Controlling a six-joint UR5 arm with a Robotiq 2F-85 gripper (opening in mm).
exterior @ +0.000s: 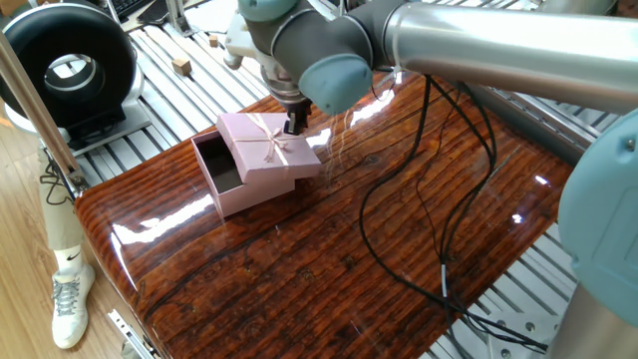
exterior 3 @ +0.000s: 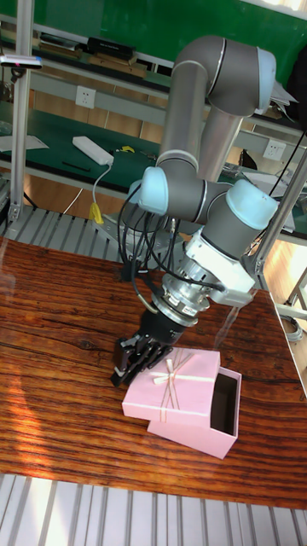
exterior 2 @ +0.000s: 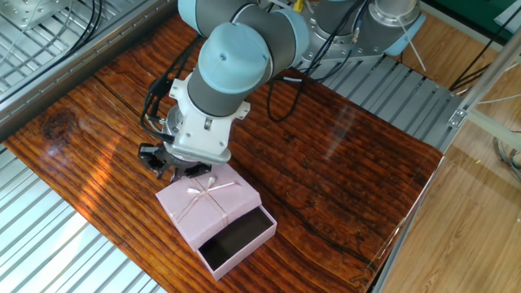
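Note:
A pink box (exterior: 254, 196) stands on the glossy wooden table, its dark inside (exterior 2: 236, 238) partly uncovered. The pink lid (exterior 2: 213, 213), tied with a pale ribbon bow (exterior 3: 170, 374), lies shifted to one side across the top, covering the rest of the opening. My black gripper (exterior 2: 168, 172) is tilted down beside the lid's edge, on the side away from the uncovered part. Its fingertips are close to the lid; whether they touch it cannot be seen. The fingers are small and partly hidden, so how far apart they stand is unclear.
The wooden table (exterior: 329, 269) is otherwise clear around the box. Loose black cables (exterior: 364, 214) hang from the arm over it. Slatted metal framing (exterior 3: 82, 514) borders the table. A small wooden block (exterior: 181, 67) lies on the slats beyond.

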